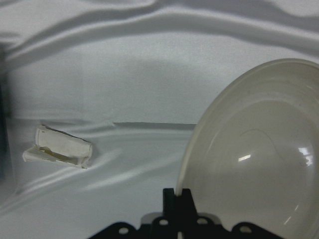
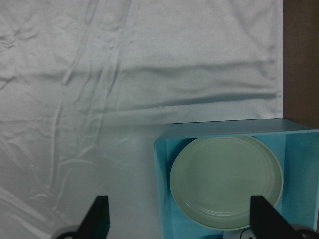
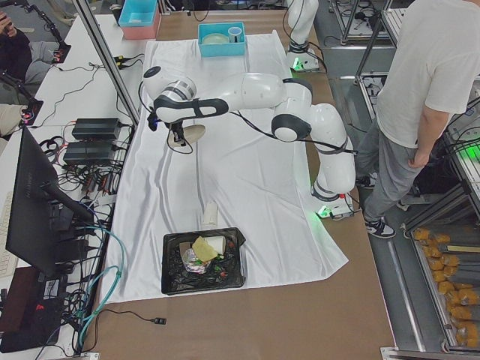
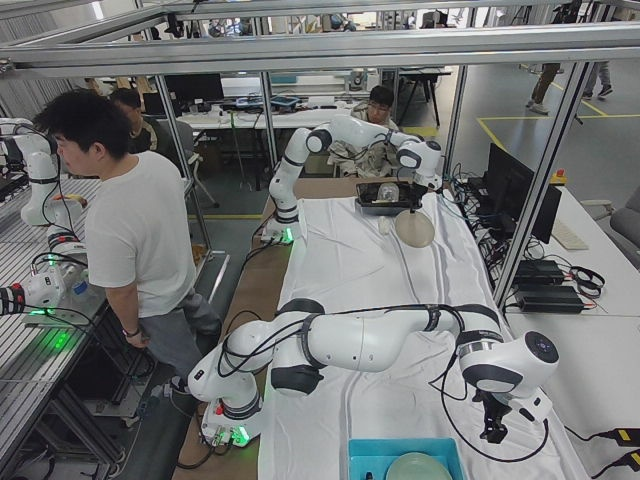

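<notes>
My left gripper is shut on the rim of a cream plate (image 1: 254, 164), which is raised over the cloth in both camera views. A crumpled white paper piece (image 1: 62, 147) lies apart from it on the cloth. My right gripper stands open above the cloth and the edge of a blue bin (image 2: 299, 174). A pale green plate (image 2: 224, 174) lies in that bin, with another object partly visible beside it.
A black tray (image 3: 172, 266) with mixed scraps sits at the near end of the cloth (image 3: 285, 247). A monitor (image 3: 30, 202) and cables line the left side. A person (image 3: 412, 82) stands beside the table at right. The middle cloth is mostly clear.
</notes>
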